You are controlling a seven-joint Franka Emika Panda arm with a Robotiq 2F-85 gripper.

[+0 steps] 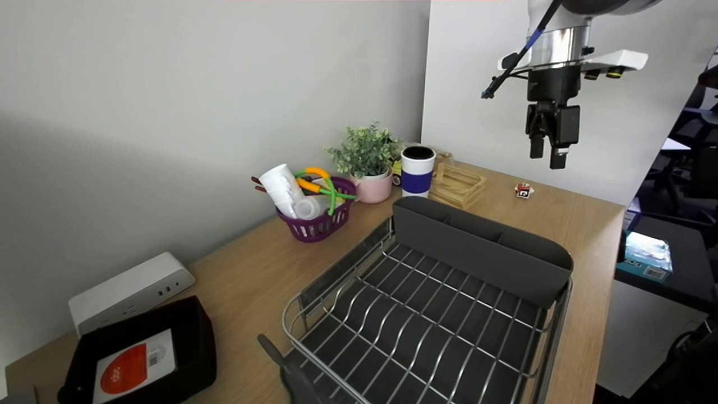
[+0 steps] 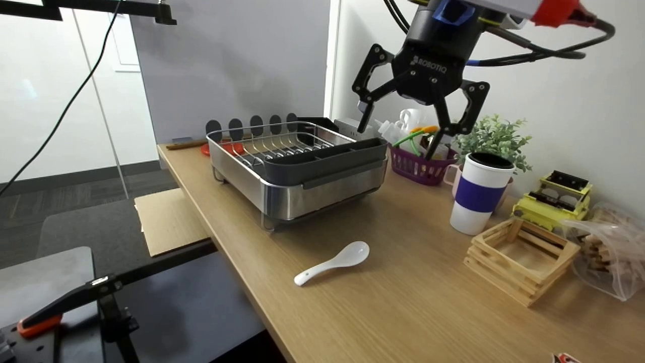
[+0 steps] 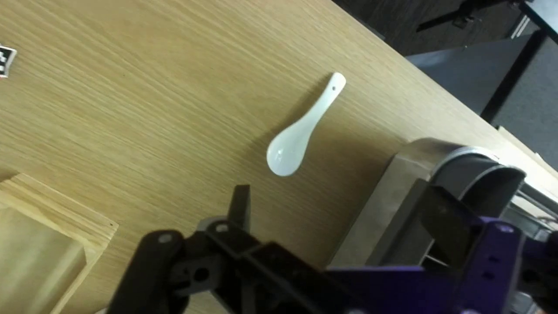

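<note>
A white spoon [image 2: 336,263] lies on the wooden table in front of the dish rack [image 2: 242,178], whose grey utensil holder [image 2: 329,162] faces it. Seen from the wrist, the spoon [image 3: 294,140] has its bowl towards my fingers and its handle towards the table edge. My gripper [image 2: 397,131] hangs in the air, its two fingers spread wide and nothing between them. From exterior view 1 the gripper [image 1: 547,154] is well above the table, beyond the rack's holder [image 1: 481,249]; there the spoon is hidden behind the holder.
Along the wall stand a purple basket [image 2: 417,168] of odds and ends, a potted plant [image 1: 367,158] and a white cup [image 2: 481,193] with a purple band. A wooden crate [image 2: 523,260] sits near the cup. Table around the spoon is clear; its edge runs close to the handle.
</note>
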